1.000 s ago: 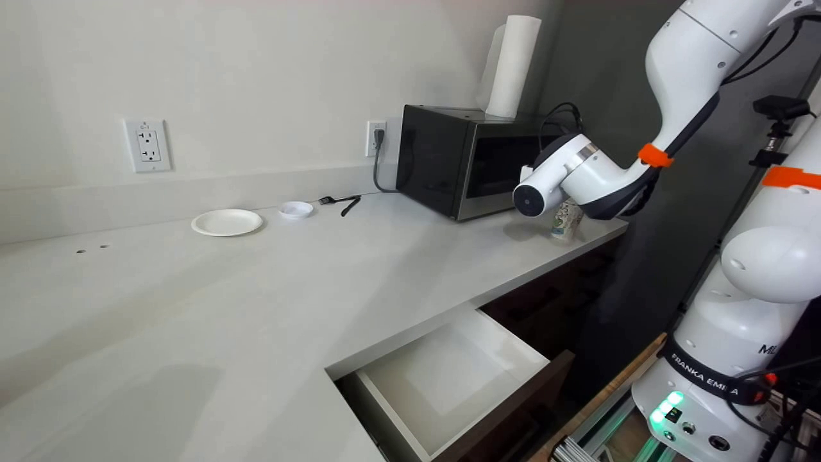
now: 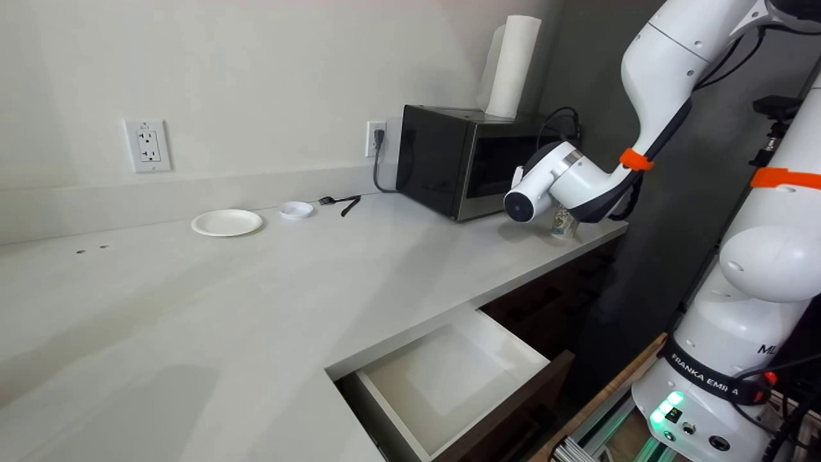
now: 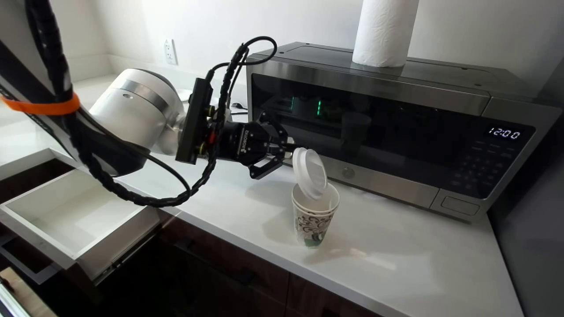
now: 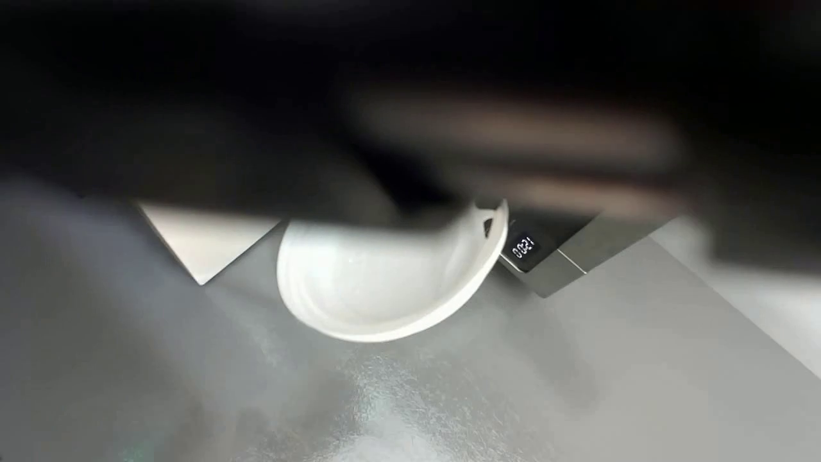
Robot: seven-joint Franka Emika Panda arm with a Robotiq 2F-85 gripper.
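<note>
Tilted steeply, a white plastic lid (image 3: 310, 173) hangs at the fingertips of my gripper (image 3: 291, 148), which is shut on its edge. The stacked, patterned paper cups (image 3: 313, 224) stand upright on the counter; in exterior view 2 the lid's lower edge overlaps their mouth. Whether lid and cups touch, I cannot tell. The wrist view has the lid (image 4: 377, 285) large below dark, blurred fingers that hide its upper edge. From exterior view 1, the arm covers the gripper and lid, and only part of the cups (image 2: 564, 223) shows.
A microwave (image 3: 365, 127) stands close behind the cups, a paper towel roll (image 3: 386, 31) on top. An empty drawer (image 2: 450, 377) is pulled out below the counter. Farther left lie a white plate (image 2: 227, 222), a small white dish (image 2: 296, 209) and black utensils (image 2: 342, 201). Much counter is clear.
In exterior view 1 the arm and wrist have shifted a little to the left. The cups, drawer and plate stay where they were.
</note>
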